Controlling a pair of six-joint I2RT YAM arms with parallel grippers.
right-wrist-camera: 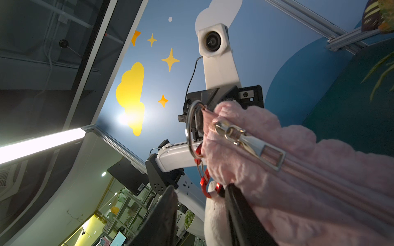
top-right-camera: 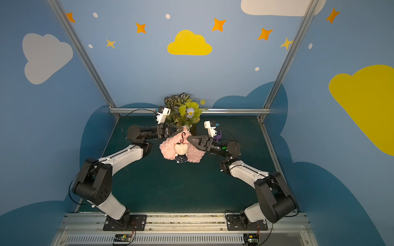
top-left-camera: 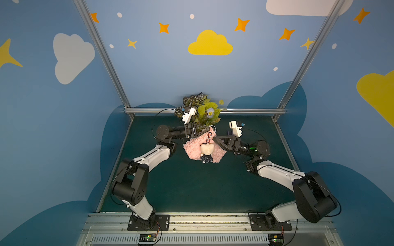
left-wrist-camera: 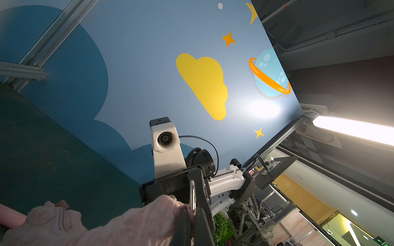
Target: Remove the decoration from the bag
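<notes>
At the centre of the top left view hangs the pink fluffy bag (top-left-camera: pixel 192 148), its upper corner at my left gripper (top-left-camera: pixel 209 128), which is shut on it. The decoration, a cream plush doll (top-left-camera: pixel 207 148) with a dark checked skirt, hangs in front of the bag. In the right wrist view, a metal ring (right-wrist-camera: pixel 190 129) stands at the bag's corner, with a red clasp (right-wrist-camera: pixel 204 186) below it. My right gripper is part open just below the clasp; one finger (right-wrist-camera: pixel 242 217) overlaps the doll and bag. The clasp looks clear of its fingers.
A leafy plant with a pale flower (top-left-camera: pixel 210 112) stands right behind the grippers. The bag's zipper pull (right-wrist-camera: pixel 262 149) hangs close to the ring. The front of the green table (top-left-camera: pixel 197 188) is clear.
</notes>
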